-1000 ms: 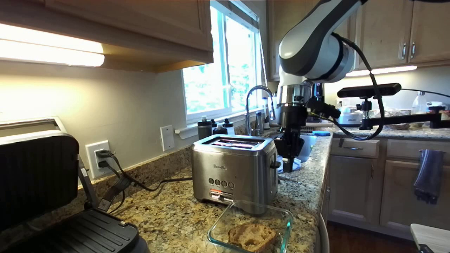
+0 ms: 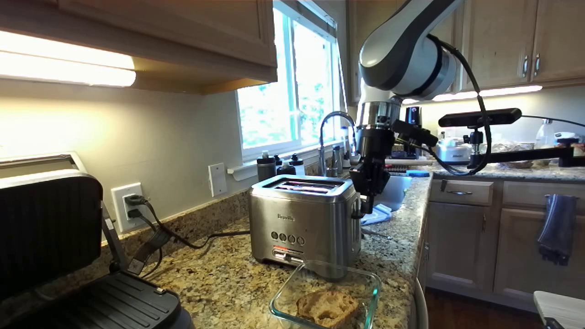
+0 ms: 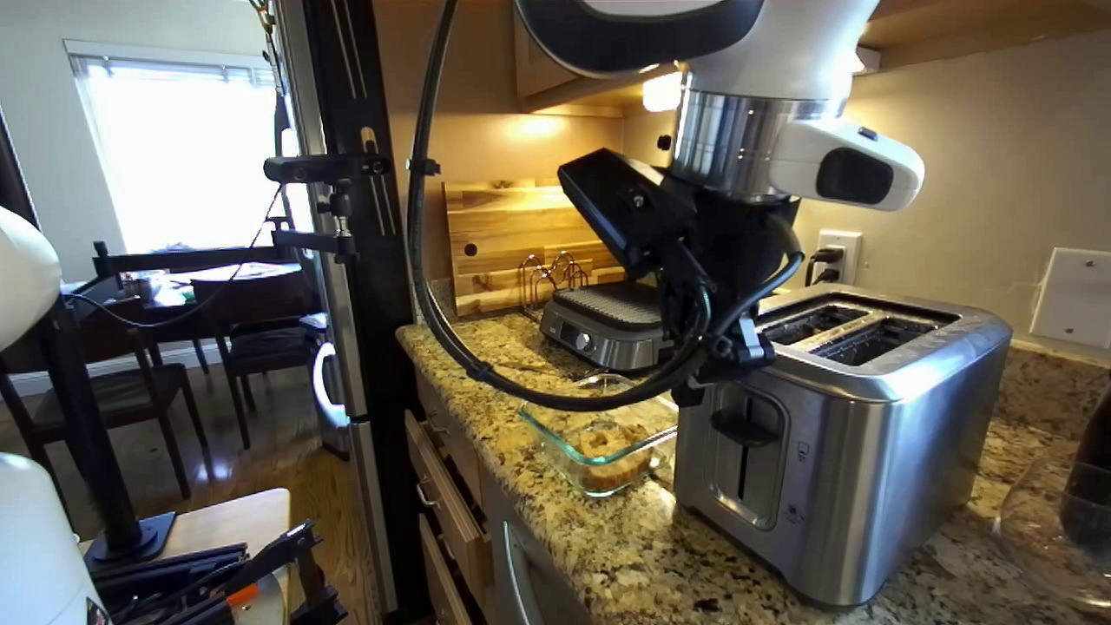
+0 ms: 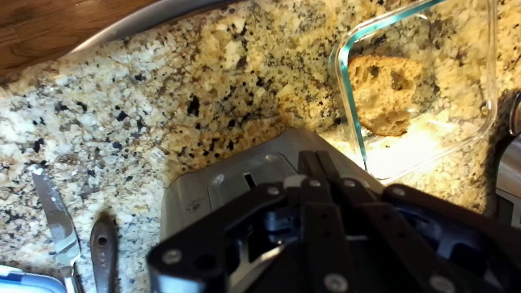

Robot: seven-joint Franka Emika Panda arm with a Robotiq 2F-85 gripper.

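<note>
A brushed-metal toaster (image 2: 301, 219) stands on the counter, its two slots (image 3: 875, 338) facing up. The dark lever (image 3: 746, 427) sits high in its track on the end wall. Close beside that end, near lever height, is my gripper (image 2: 367, 207), pointing down. In the wrist view the gripper has its fingers together over the toaster's end, nothing visible between them. Whether the fingertips touch the lever cannot be told. A piece of bread (image 4: 386, 92) lies in a clear glass dish (image 4: 352, 97) near the toaster.
A table knife (image 4: 56, 215) and a dark-handled utensil (image 4: 104, 254) lie on the counter. An open grill (image 2: 104, 301) stands at the left in exterior view 1. The power cord (image 2: 219, 236) runs along the wall side. Bare counter (image 4: 161, 97) lies along the front edge.
My gripper has shifted left, closer to the toaster's end, and slightly upward in exterior view 1. The toaster, dish and bread have stayed put.
</note>
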